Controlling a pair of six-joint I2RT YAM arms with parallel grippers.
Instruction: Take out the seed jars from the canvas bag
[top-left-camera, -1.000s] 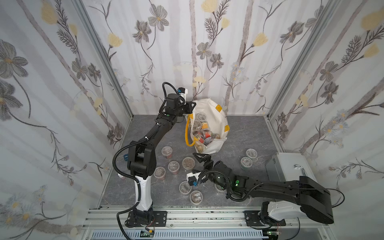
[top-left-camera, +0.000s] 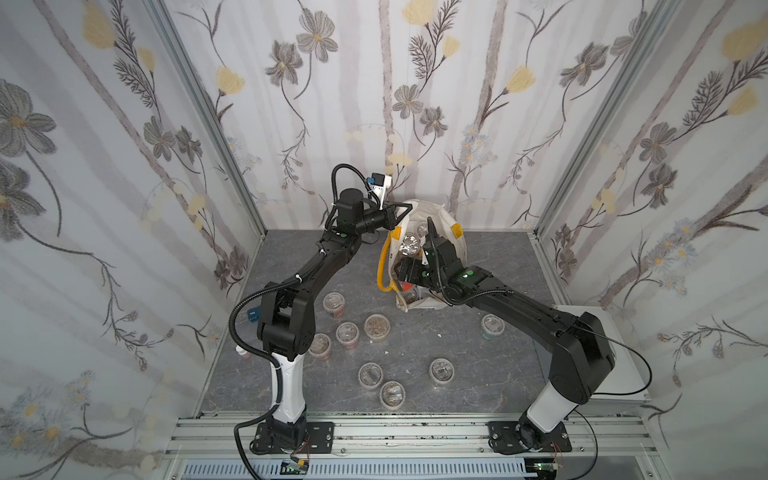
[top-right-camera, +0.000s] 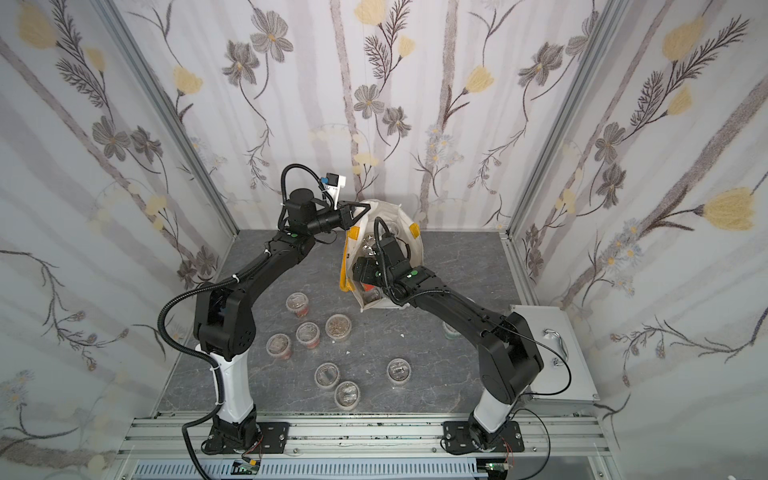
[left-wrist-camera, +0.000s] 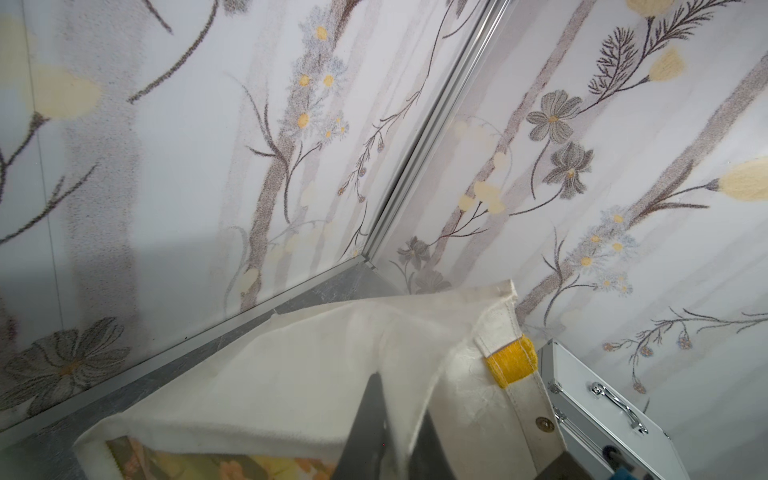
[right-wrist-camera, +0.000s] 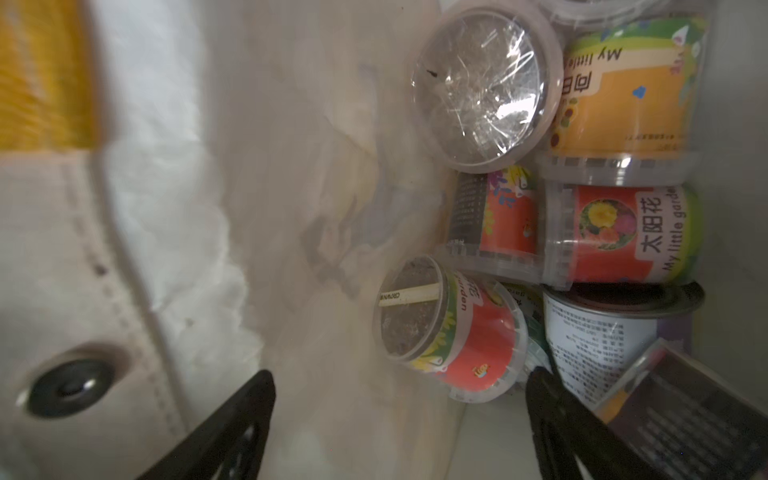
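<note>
The white canvas bag (top-left-camera: 448, 216) stands at the back centre. My left gripper (top-left-camera: 406, 209) is shut on the bag's rim, also seen as white cloth (left-wrist-camera: 304, 360) in the left wrist view. My right gripper is open, inside the bag above seed jars: a clear-lidded jar (right-wrist-camera: 488, 88), an orange-label jar (right-wrist-camera: 624, 96), a red-label jar (right-wrist-camera: 620, 232) and a tilted red-label jar (right-wrist-camera: 480, 344). Several seed jars, such as one (top-left-camera: 376, 326) in the top left view, stand on the grey table in front of the bag.
A silver case (top-right-camera: 569, 376) stands at the table's right edge. Patterned walls close in the back and sides. Jars occupy much of the front left table (top-left-camera: 456, 344).
My right arm has swung from the front of the table up into the bag. My left gripper has moved right with the bag's rim.
</note>
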